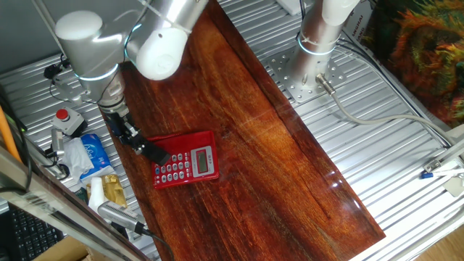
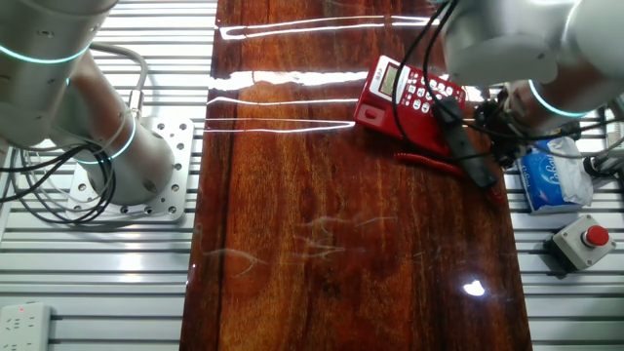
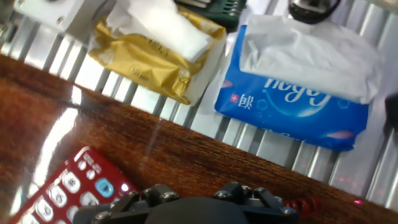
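A red desk telephone (image 1: 186, 161) with silver keys and a small display lies face up on the dark wooden board. My gripper (image 2: 494, 134) is at the keypad end of the phone, reaching in from the board's edge. A long dark slab (image 2: 462, 141) lies across that end at the gripper, covering some keys; whether it is held or part of the gripper is unclear. A red coiled cord (image 2: 429, 162) runs beside the phone. In the wrist view, the phone's keypad (image 3: 73, 190) shows lower left, and dark bulk hides the fingertips.
Off the board's edge lie a blue tissue pack (image 3: 289, 112) and a gold tissue pack (image 3: 155, 59). A red-topped button box (image 2: 582, 242) stands nearby. My arm's base (image 1: 308, 72) is across the board, whose middle (image 1: 268, 181) is clear.
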